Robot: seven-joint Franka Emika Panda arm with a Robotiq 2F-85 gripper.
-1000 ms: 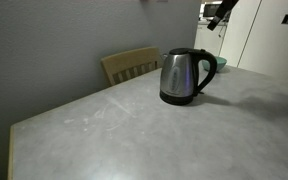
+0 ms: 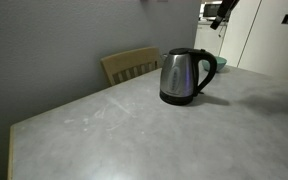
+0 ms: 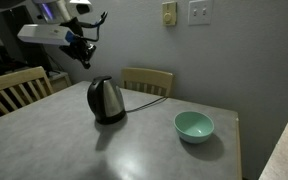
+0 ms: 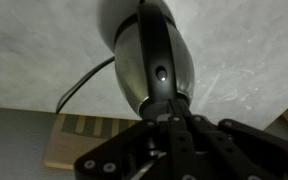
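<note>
A silver electric kettle (image 2: 178, 76) with a black base, lid and handle stands upright on the grey table. From above, its black handle (image 4: 156, 50) crosses the middle of the wrist view. My gripper (image 3: 88, 64) hangs in the air above the kettle on the handle side, apart from it. At the lower edge of the wrist view the gripper is shut, and nothing shows between its fingers.
A mint green bowl (image 3: 194, 126) sits on the table, well apart from the kettle. A dark cord (image 3: 146, 104) runs from the kettle toward the wall. Wooden chairs (image 3: 147, 81) stand at the table edges. Much of the grey tabletop (image 2: 104, 135) is bare.
The gripper has shifted slightly to the right at the top of exterior view 1. The kettle stays where it was.
</note>
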